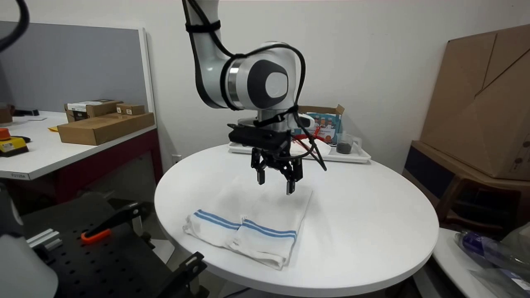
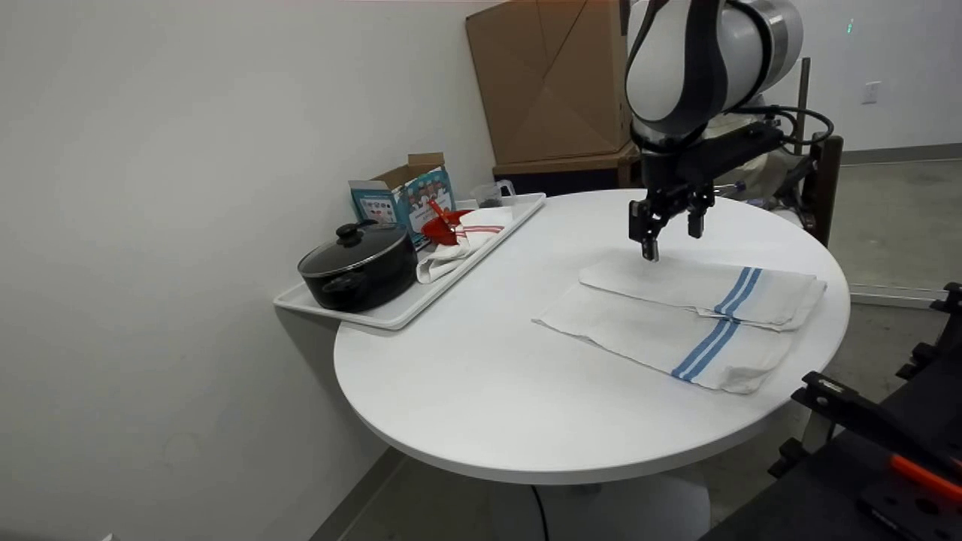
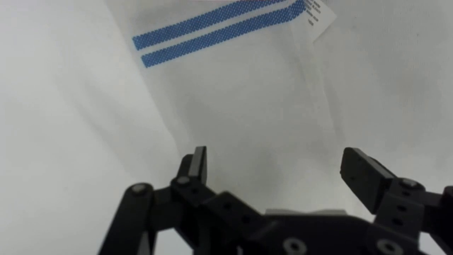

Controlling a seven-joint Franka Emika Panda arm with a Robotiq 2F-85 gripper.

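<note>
A white towel (image 1: 263, 211) with blue stripes lies on the round white table, partly folded over itself. In exterior view 2 the folded layer of the towel (image 2: 667, 279) covers the side toward the arm, and a single wider part shows beside it. My gripper (image 1: 276, 183) is open above the towel's far end, with nothing between its fingers. From the wrist, the striped towel (image 3: 250, 106) stretches below and beyond the open gripper, and a small printed tag (image 3: 319, 19) sticks out by the stripes.
Against the wall, a white tray (image 2: 406, 311) holds a black lidded pot (image 2: 356, 266), a red item (image 2: 442, 227), another cloth (image 2: 487, 219) and an opened box (image 2: 424, 200). The right part of the table (image 1: 367, 223) is bare.
</note>
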